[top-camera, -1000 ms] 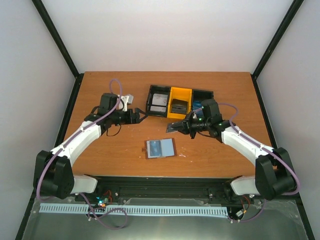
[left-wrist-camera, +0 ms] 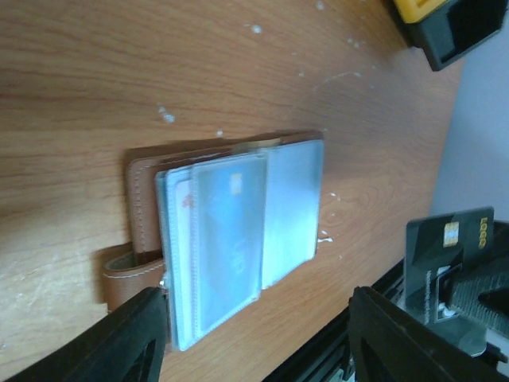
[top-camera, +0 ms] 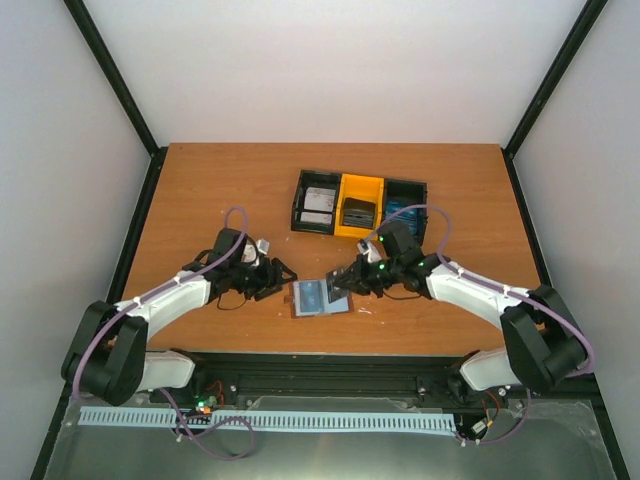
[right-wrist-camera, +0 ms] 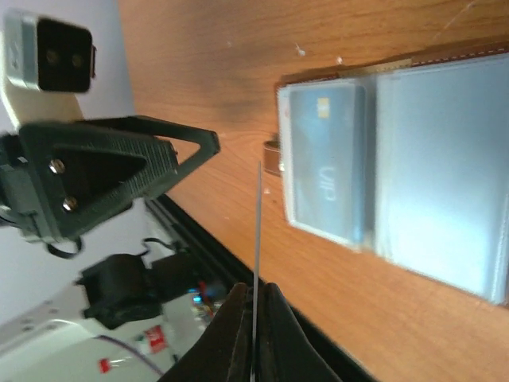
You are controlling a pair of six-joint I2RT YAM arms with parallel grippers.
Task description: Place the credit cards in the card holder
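The brown card holder lies open on the table, its clear sleeves facing up. One sleeve shows a card inside. A dark credit card with a gold chip is pinched in my right gripper, which is shut on it above the holder's right side. In the right wrist view that card appears edge-on as a thin upright line between the fingers. My left gripper is partly open, with nothing between its fingers, just left of the holder.
A bin with black and yellow compartments stands at the back of the table and holds several cards. The left arm's gripper is close by in the right wrist view. Bare wood surrounds the holder.
Both grippers have come forward and down toward the card holder, the right one bringing the dark card over its right side. The left fingers look less widely spread than before.
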